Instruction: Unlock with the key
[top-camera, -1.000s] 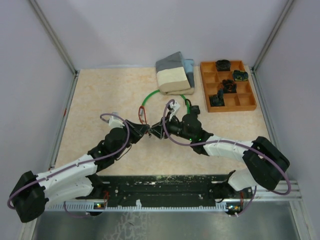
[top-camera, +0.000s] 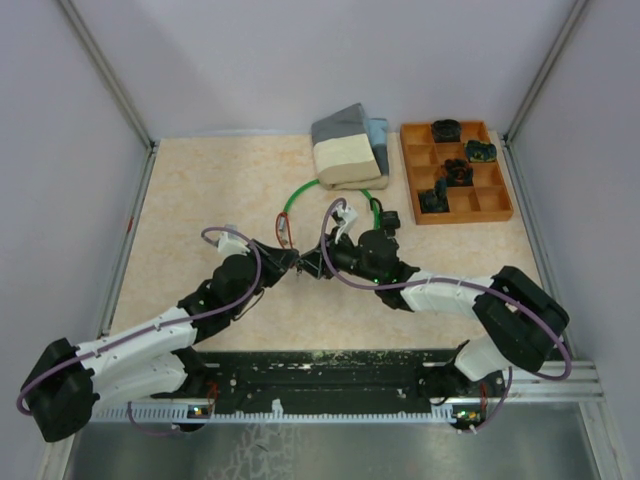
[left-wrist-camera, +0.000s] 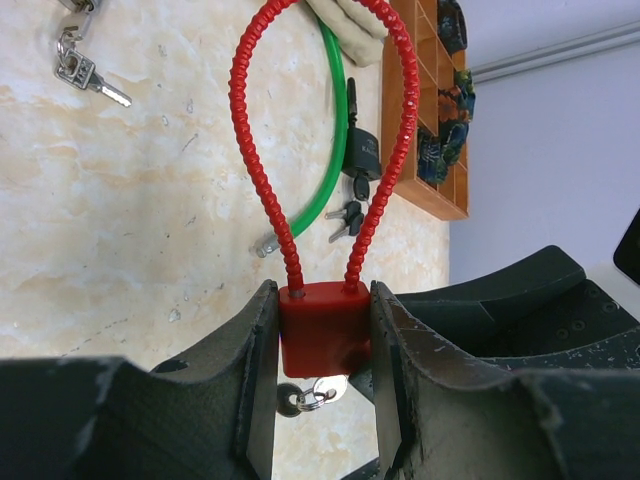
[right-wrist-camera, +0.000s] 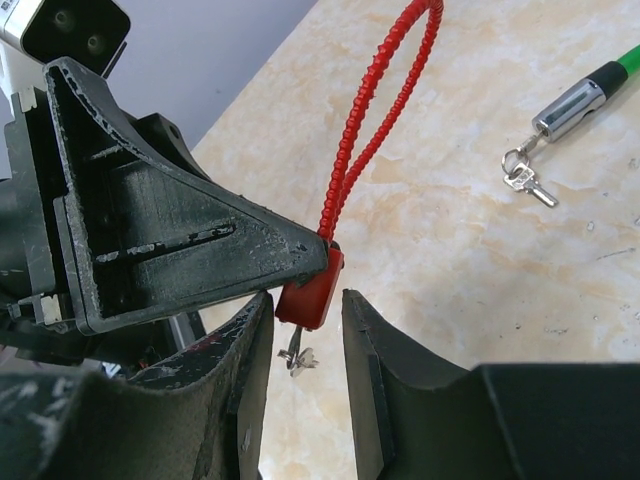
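A red padlock (left-wrist-camera: 325, 330) with a long red cable loop (left-wrist-camera: 241, 120) is held upright by my left gripper (top-camera: 292, 258), shut on its body at the table's middle. A key with small rings sticks down from the padlock's underside, also visible below it in the right wrist view (right-wrist-camera: 295, 355). My right gripper (top-camera: 312, 262) is beside it from the right; in the right wrist view its fingertips sit just below and around the padlock's lower end, apart, part open. Whether they touch the key is unclear.
A green cable lock (left-wrist-camera: 330, 170) with small keys (right-wrist-camera: 530, 185) lies behind. A black padlock (left-wrist-camera: 362, 160) and loose keys (left-wrist-camera: 348, 220) lie right of it. A folded cloth (top-camera: 345, 160) and wooden compartment box (top-camera: 480, 200) stand at the back.
My right arm has shifted very slightly, its elbow moving a little toward the back left. The left gripper and red padlock look unchanged.
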